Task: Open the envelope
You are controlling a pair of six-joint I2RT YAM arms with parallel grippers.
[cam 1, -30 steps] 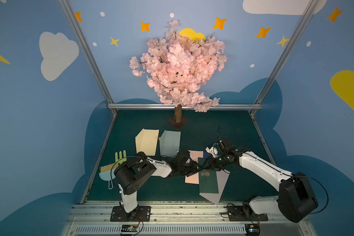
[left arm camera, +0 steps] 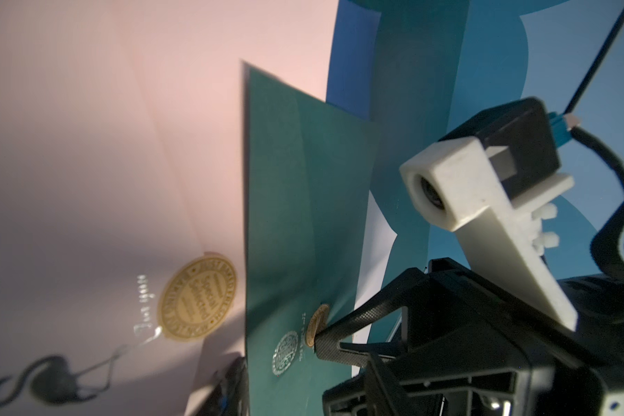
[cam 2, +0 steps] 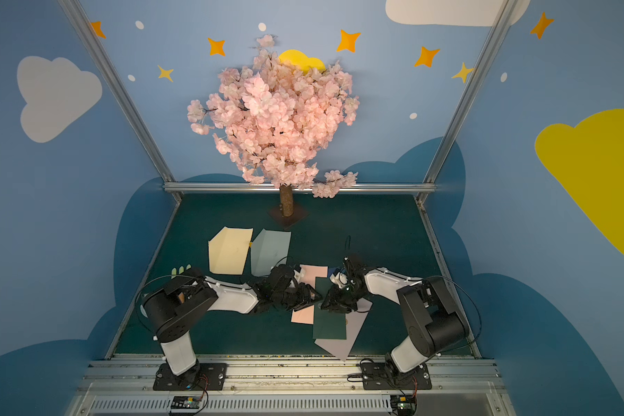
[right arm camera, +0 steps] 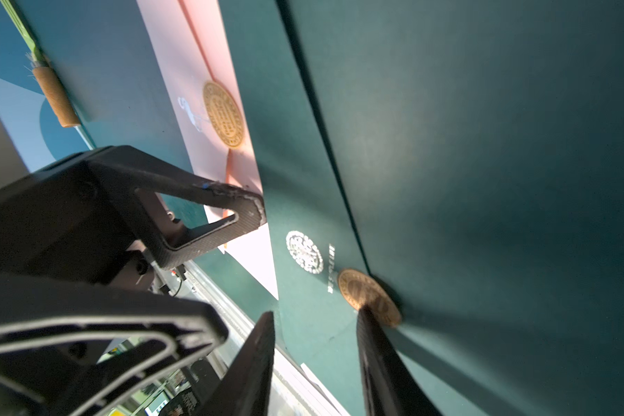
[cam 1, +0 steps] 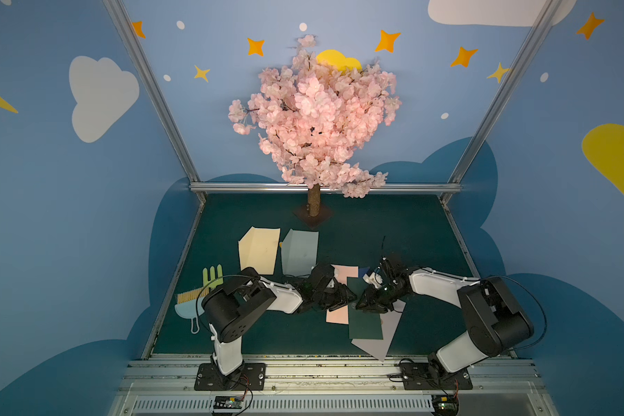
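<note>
A dark green envelope [cam 1: 364,326], with a gold seal [right arm camera: 369,296] on its flap edge and a silver stamp, lies over a pink envelope [left arm camera: 180,208] and a lilac one [cam 1: 389,341]. My right gripper stands open just over the green envelope; one fingertip is close to or at the seal. Along the green envelope's left edge is my left gripper, its fingers apart, one fingertip at that edge. Whether it touches or pinches the paper cannot be made out. The flap [right arm camera: 305,187] looks flat, with a dark line along its edge.
Cream [cam 1: 262,251] and grey-blue [cam 1: 301,252] envelopes lie behind the left arm. A blue piece [left arm camera: 352,59] sits beyond the green envelope. Brush, dustpan [cam 1: 185,310] and green fork-like tool [cam 1: 213,277] are at the far left. The back right floor is clear.
My right gripper has come down and toward the front, now covering the seal from above. The green envelope has shifted slightly left. My left arm has stayed nearly still.
</note>
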